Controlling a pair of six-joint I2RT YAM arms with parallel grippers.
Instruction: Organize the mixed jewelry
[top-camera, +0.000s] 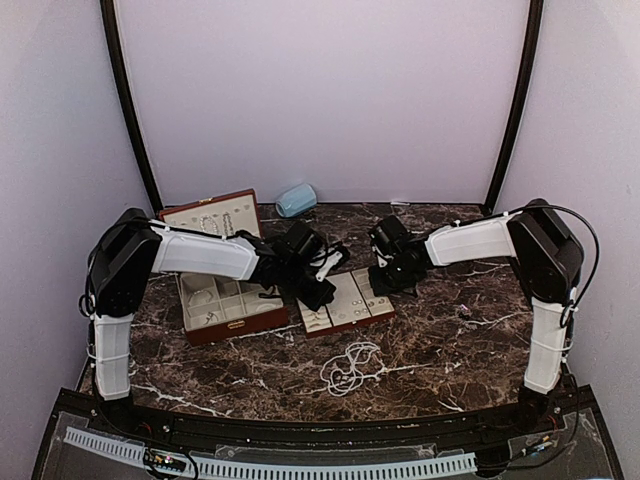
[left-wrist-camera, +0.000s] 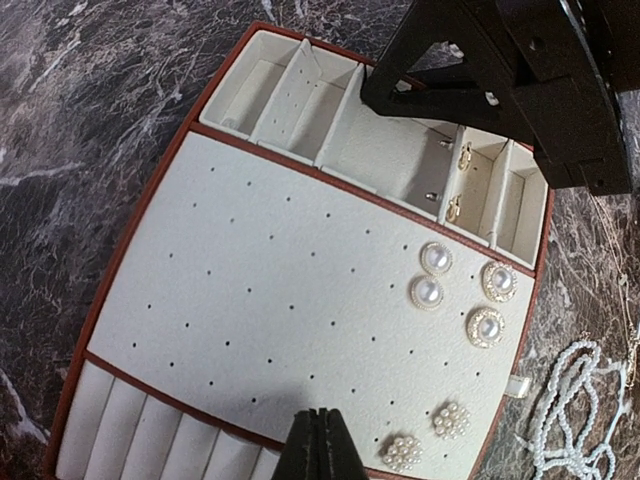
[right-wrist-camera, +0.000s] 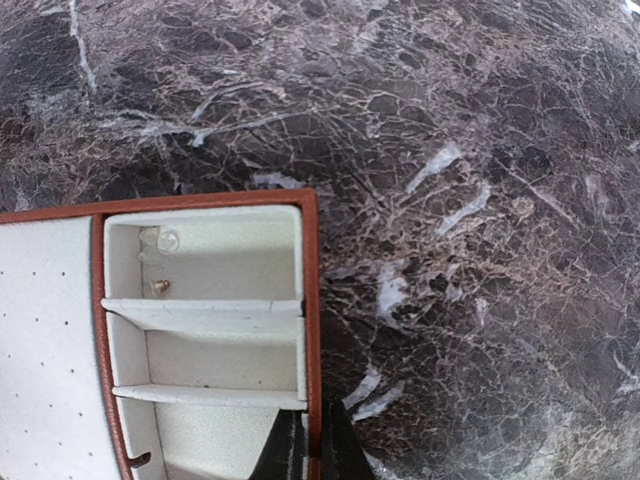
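Observation:
A flat wooden-rimmed jewelry tray (top-camera: 348, 300) lies on the table, with ring rolls, a white pinholed panel and small compartments. My right gripper is shut on the tray's side rim (right-wrist-camera: 312, 300), one finger inside a compartment and one outside. My left gripper is shut above the seam between ring rolls (left-wrist-camera: 145, 440) and panel, with nothing visible between its fingertips. Pearl earrings (left-wrist-camera: 427, 292) and bead-cluster earrings (left-wrist-camera: 403, 452) sit on the panel. Small earrings (left-wrist-camera: 453, 208) lie in a compartment. A bundle of pearl strands (top-camera: 352, 370) lies in front of the tray.
At the left stands an open jewelry box (top-camera: 235, 323) with divided compartments; necklaces show in its raised lid (top-camera: 210, 212). A light blue roll-shaped object (top-camera: 296, 200) lies behind. The marble table is mostly clear to the tray's right.

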